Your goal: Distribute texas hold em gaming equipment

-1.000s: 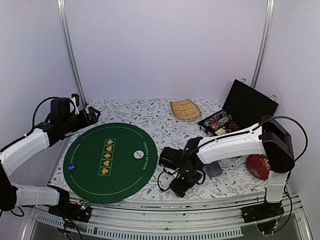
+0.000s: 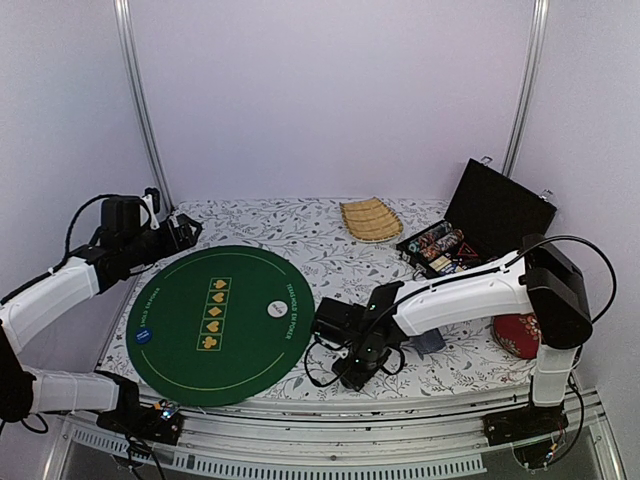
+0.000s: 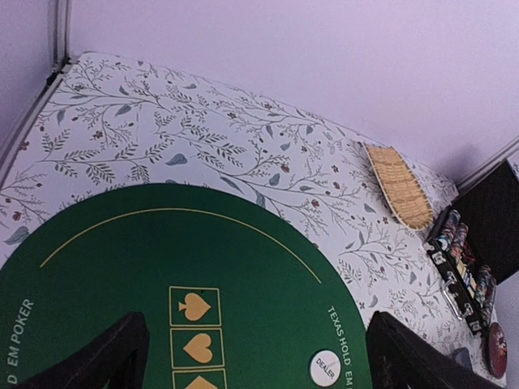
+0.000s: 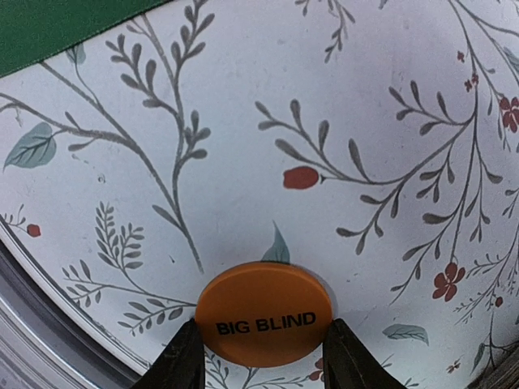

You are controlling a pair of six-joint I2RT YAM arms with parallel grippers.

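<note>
An orange BIG BLIND button [image 4: 263, 304] lies at the bottom of the right wrist view. My right gripper has a fingertip at each side edge of it; whether they press on it I cannot tell. From above, this gripper [image 2: 355, 378] is low over the front of the table, right of the green poker mat [image 2: 240, 375], and hides the button. My left gripper [image 2: 186, 232] stands open and empty at the mat's back left. On the mat lie a white DEALER button [image 2: 277, 310] and a blue button [image 2: 143, 336].
An open black case [image 2: 500, 205] with chips [image 2: 437, 240] stands at the back right. A woven tray [image 2: 370, 220] is at the back. A dark flat item [image 2: 429, 340] and a red round object [image 2: 516, 335] lie at the right. The mat's middle is clear.
My right gripper has shifted slightly left over the front of the table. The left arm, the mat and its buttons look unchanged.
</note>
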